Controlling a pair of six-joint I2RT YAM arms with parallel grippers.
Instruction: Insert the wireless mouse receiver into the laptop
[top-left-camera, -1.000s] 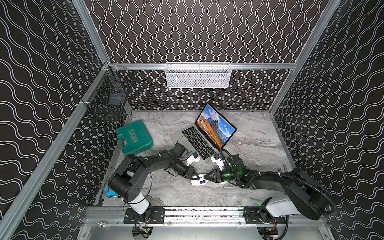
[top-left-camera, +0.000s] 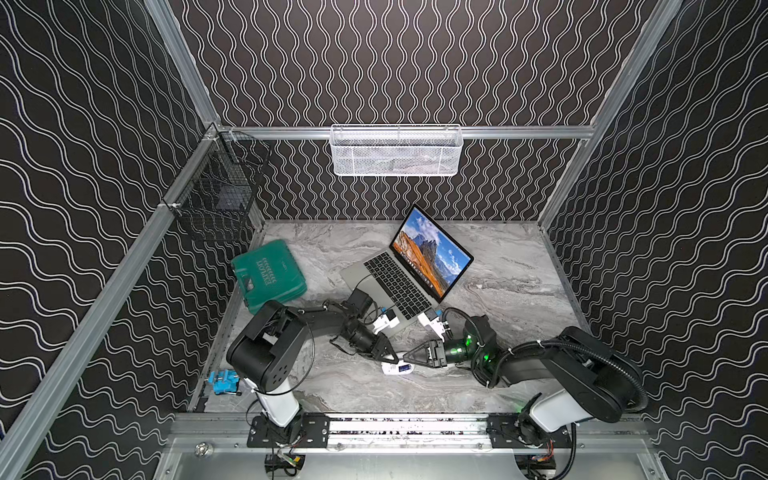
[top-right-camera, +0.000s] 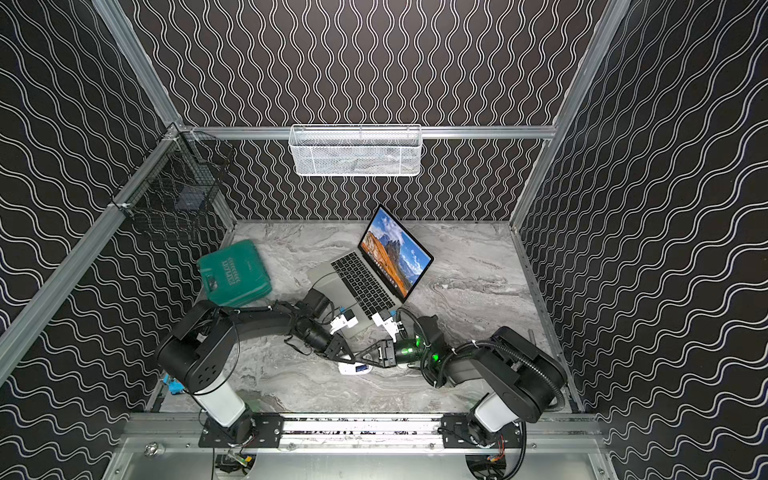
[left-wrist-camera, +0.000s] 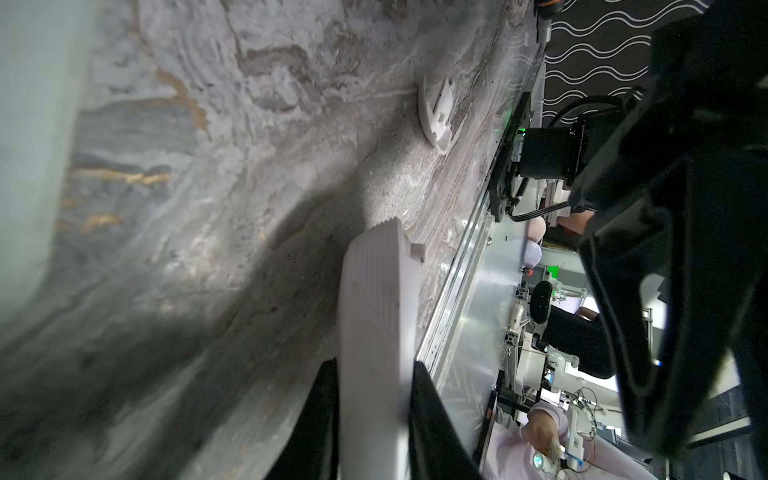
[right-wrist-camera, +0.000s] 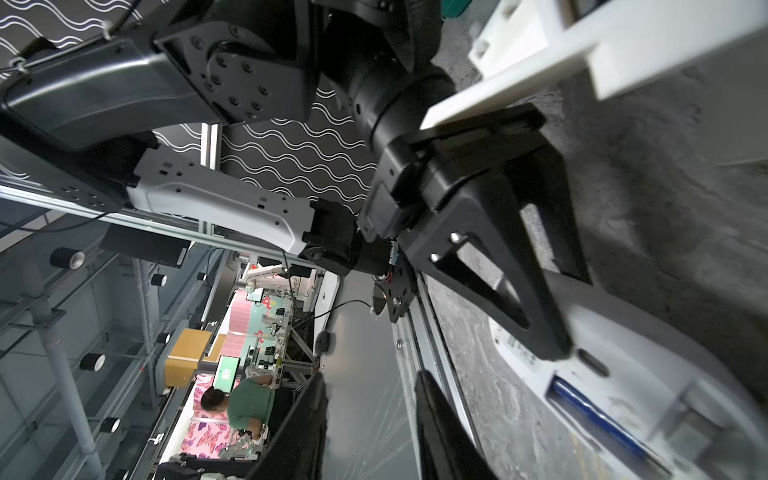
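Note:
A white mouse (top-left-camera: 390, 369) with an open underside is held just in front of the laptop (top-left-camera: 396, 289), which stands open. In the right wrist view, the mouse (right-wrist-camera: 640, 352) shows a blue battery in its bay, and the left gripper's fingers (right-wrist-camera: 524, 272) straddle its body. Seen edge-on in the left wrist view, the mouse (left-wrist-camera: 376, 320) fills the space within my left gripper, shut on it. My right gripper is open, its spread fingers empty, close to the mouse's right side. I cannot make out the receiver for certain.
A loose white curved piece (left-wrist-camera: 436, 116) lies on the table. The green case (top-left-camera: 269, 274) rests at the left, with a blue object (top-left-camera: 225, 381) near the left front. A white mesh basket (top-left-camera: 396, 150) hangs on the back wall. The table's right side is mostly clear.
The right gripper's fingers now look wider apart, and its arm's elbow has shifted left. The left arm's elbow has moved slightly right. The mouse has shifted only a little.

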